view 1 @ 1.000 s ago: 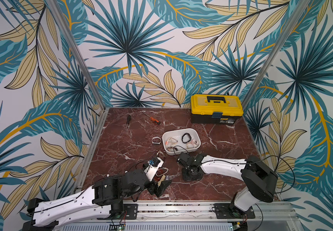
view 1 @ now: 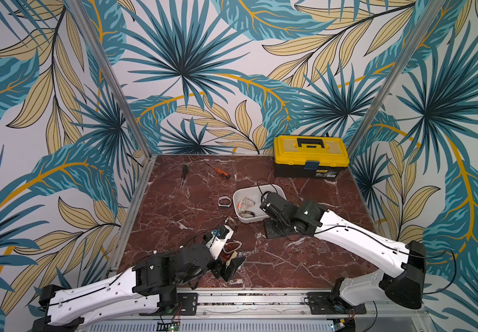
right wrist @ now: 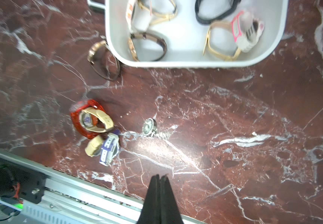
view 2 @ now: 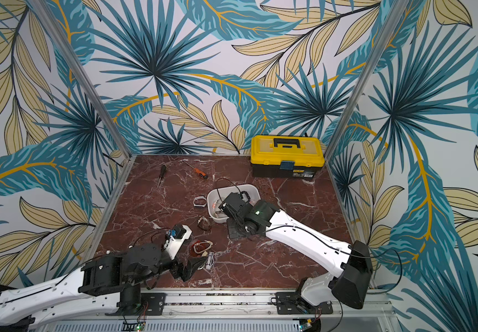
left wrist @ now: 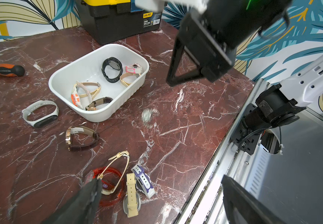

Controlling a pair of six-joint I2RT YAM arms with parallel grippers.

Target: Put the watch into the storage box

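Note:
The white storage box (left wrist: 118, 100) holds several watches, among them a black one (left wrist: 112, 69). My right gripper hangs over the table in front of the box, fingers together, nothing showing between them. A small silvery round watch (right wrist: 149, 127) appears ahead of its tips, apart from them. It is blurred, and whether it touches the table cannot be told. My left gripper stands open near a cluster of watches: a red one (left wrist: 112, 200), a beige-strapped one (left wrist: 132, 194) and a purple-and-white one (left wrist: 143, 181). Between its fingers there is nothing held.
A brown-strapped watch (left wrist: 82, 138) and a grey band (left wrist: 40, 113) lie left of the box. Screwdrivers (view 1: 183, 174) lie farther back left. A yellow and black toolbox (view 1: 311, 156) stands at the back right. The table's right front is clear.
My right arm has risen and swung forward, so its gripper now covers part of the box in the top left view. The left arm looks unmoved.

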